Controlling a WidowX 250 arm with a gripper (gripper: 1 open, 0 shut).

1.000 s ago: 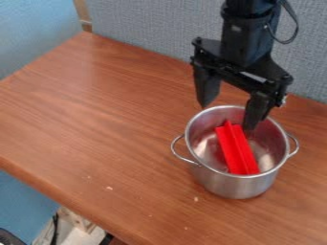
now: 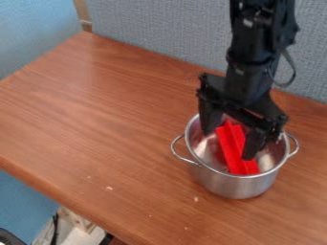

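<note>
A steel pot (image 2: 230, 188) with two side handles stands on the wooden table at the right. Inside it lies a red elongated object (image 2: 239, 162), partly hidden by the black gripper. The gripper (image 2: 231, 140) has come down into the pot over the red object, its two fingers apart, one toward the back left and the other toward the right. Whether either finger touches the red object cannot be told.
The wooden table (image 2: 102, 115) is bare to the left of the pot. A grey padded wall (image 2: 166, 29) runs along the back, and a blue surface lies beyond the table's left edge.
The gripper has moved down from above the pot into it, near the red object. The pot and red object look unmoved.
</note>
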